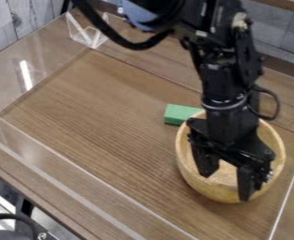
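Observation:
The black gripper (pixel 231 169) is lowered into a round wooden bowl (pixel 192 180) at the right of the table, its fingertips inside the bowl and covering much of its interior. It stands open; whether anything lies between the fingers is hard to tell. A small green block (pixel 179 113) lies just behind the bowl's left side, partly hidden by the arm.
The wooden table (pixel 87 131) is clear across its left and middle. Its left edge runs along the frame's left, with dark cables at the bottom-left corner.

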